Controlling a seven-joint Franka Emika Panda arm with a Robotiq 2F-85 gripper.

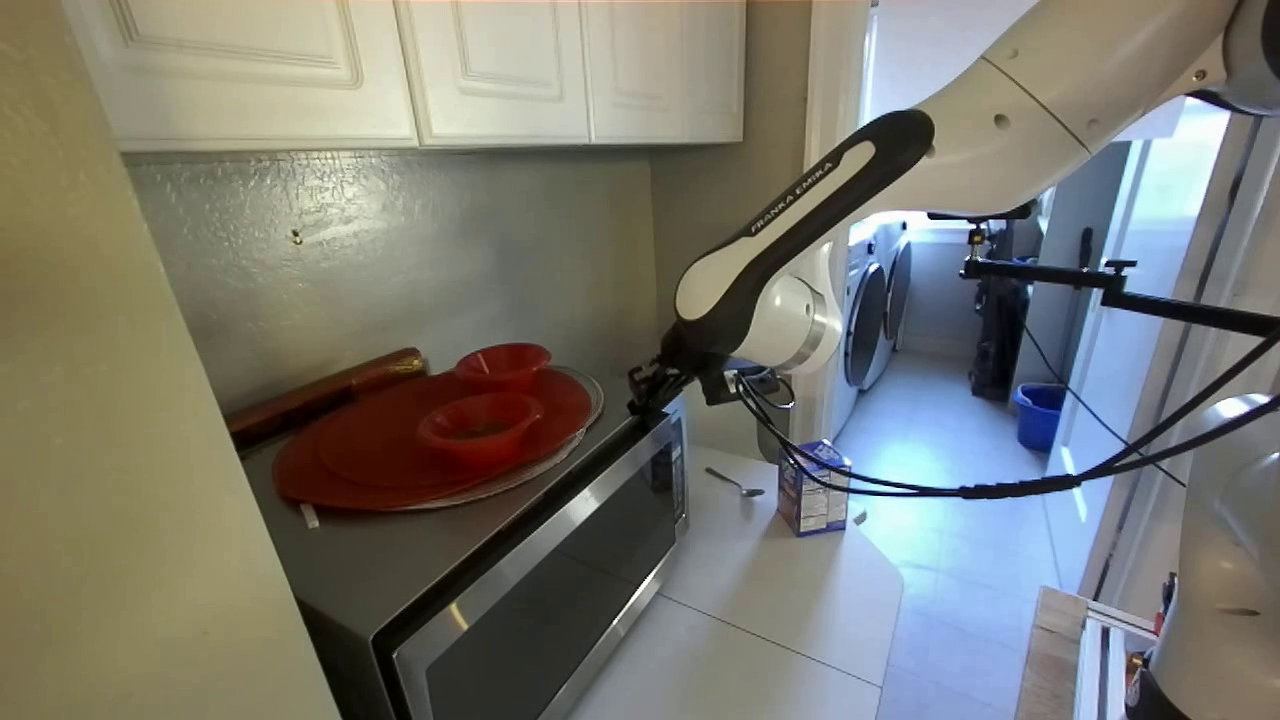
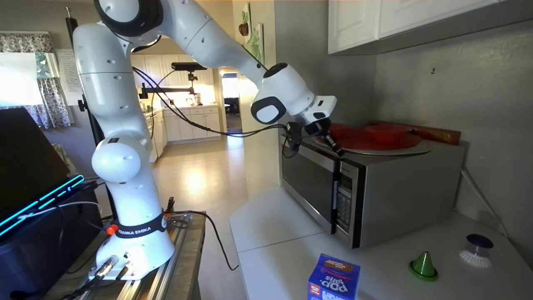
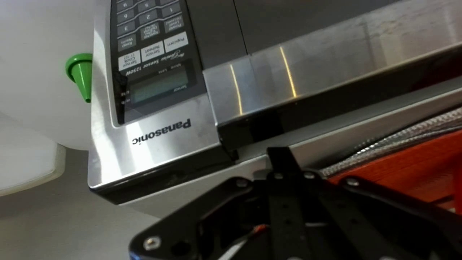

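My gripper (image 1: 639, 406) is shut, with nothing seen between its fingers. It points down at the front top edge of the silver and black microwave (image 2: 399, 192), near the seam between door and control panel. In the wrist view, the black fingertips (image 3: 281, 155) overlap the top front edge behind the door; whether they touch it I cannot tell. The microwave door (image 1: 576, 564) looks slightly open. Its keypad and display (image 3: 158, 84) show at the upper left of the wrist view.
Red bowls (image 1: 480, 430) and a red lid (image 1: 348, 450) lie on top of the microwave. On the white counter are a blue box (image 2: 333, 277), a green cone (image 2: 424, 265), a brush (image 2: 477, 250) and a spoon (image 1: 734, 482). White cabinets (image 1: 504, 72) hang above.
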